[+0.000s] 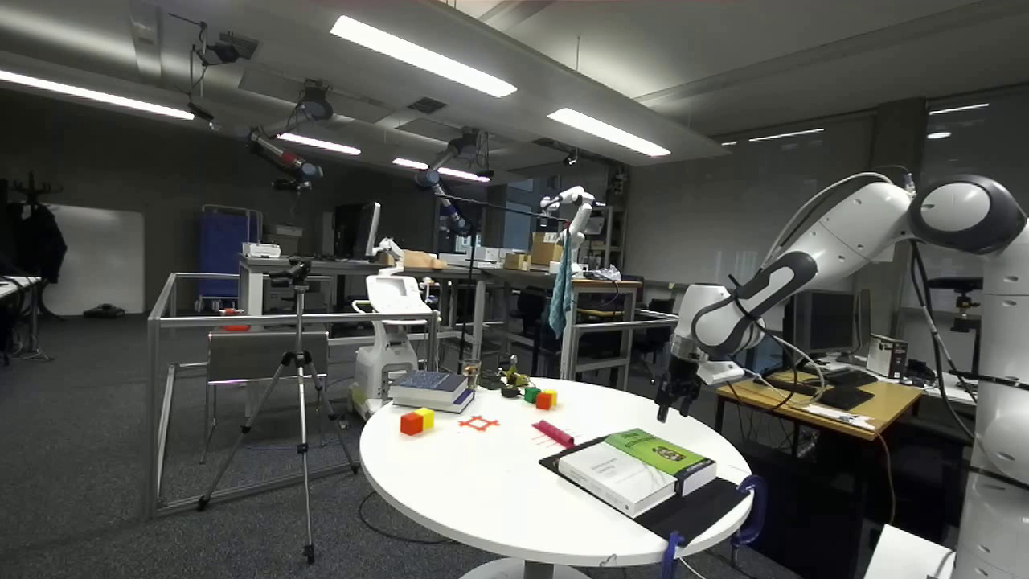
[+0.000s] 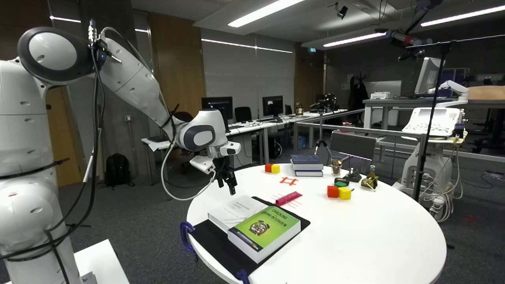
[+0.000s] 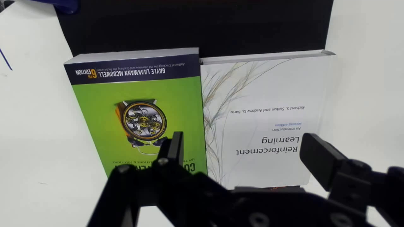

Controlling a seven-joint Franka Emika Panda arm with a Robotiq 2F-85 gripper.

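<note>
Two thick books lie side by side on a black mat. One is a green book with a dark blue band; the other is a white book titled Reinforcement Learning. My gripper hovers above them, fingers wide apart and nothing between them. In the wrist view one fingertip overlaps the green cover and the other the right edge of the white one. Seen from outside, the gripper hangs clear over the table, on the white book's side.
Blue clamps grip the table edge by the mat. Farther off on the round white table sit a pink object, an orange frame, coloured cubes and stacked blue books. The table's near left is bare.
</note>
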